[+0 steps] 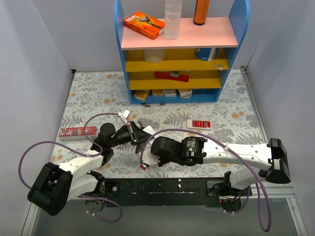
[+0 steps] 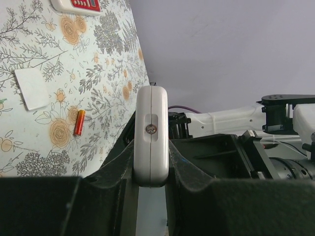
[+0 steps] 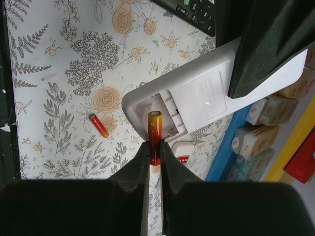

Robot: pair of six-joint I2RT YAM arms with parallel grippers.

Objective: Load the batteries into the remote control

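A white remote control [image 3: 204, 91] is gripped by my left gripper, shut across its sides and holding it above the table. In the right wrist view its back faces the camera, with the battery compartment [image 3: 170, 109] uncovered. My right gripper is shut on an orange battery [image 3: 155, 129], whose upper end stands in front of the compartment; whether it touches cannot be told. A second battery [image 3: 99, 126] lies loose on the table. The white battery cover [image 2: 32, 88] rests flat on the table near that battery. The top view hides the compartment behind the right arm.
A black remote [image 3: 189, 12] lies on the table below the held one. Another white remote with red keys [image 1: 199, 124] lies farther right. The blue shelf [image 1: 174, 96] stands at the back, and a red box [image 1: 78, 132] at the left.
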